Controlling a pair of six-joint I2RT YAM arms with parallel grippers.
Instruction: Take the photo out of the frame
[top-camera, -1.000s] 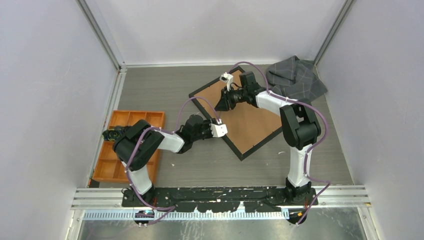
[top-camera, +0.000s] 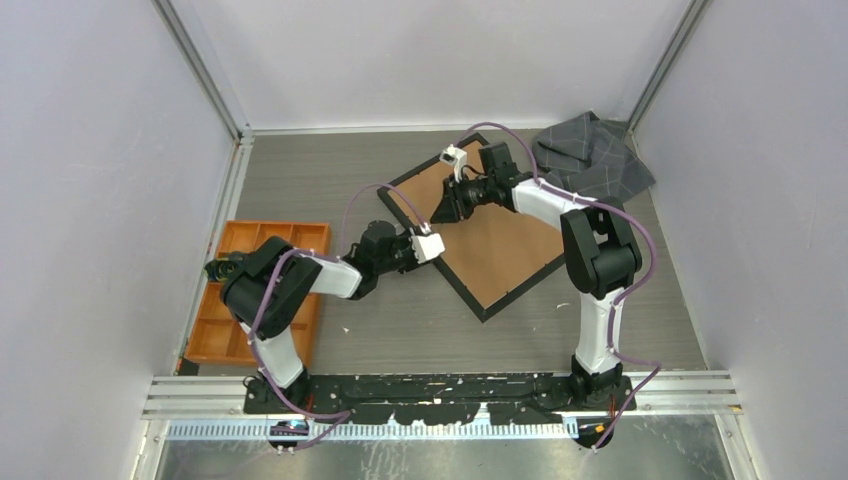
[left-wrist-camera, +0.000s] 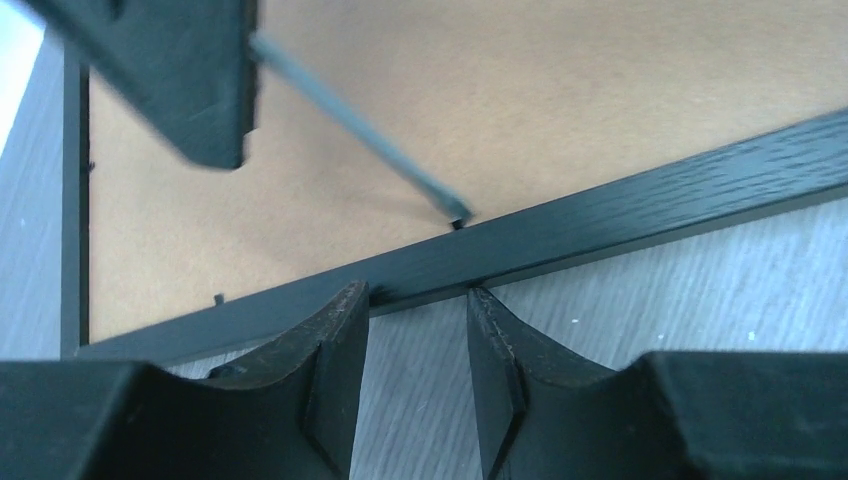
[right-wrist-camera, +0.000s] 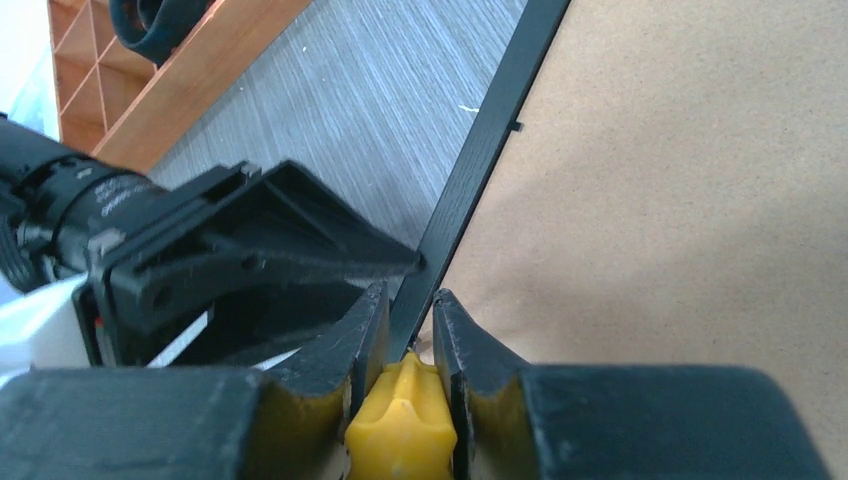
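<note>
The picture frame (top-camera: 500, 245) lies back-up, brown board (right-wrist-camera: 680, 200) inside a black border (left-wrist-camera: 700, 185). My right gripper (top-camera: 437, 219) is above the board, shut on a yellow-handled tool (right-wrist-camera: 400, 430). Its thin shaft (left-wrist-camera: 360, 130) reaches a small dark tab at the border's inner edge. My left gripper is at the left-side border, its fingertips close on either side of a stretch of it. The photo itself is not visible.
An orange compartment tray (top-camera: 215, 330) holds dark items at the left. A folded grey cloth (top-camera: 600, 150) lies at the back right. The table (top-camera: 380, 335) is clear at the front middle.
My left gripper has shifted slightly left and toward the back from its place about a second ago. The right arm and frame show no visible movement.
</note>
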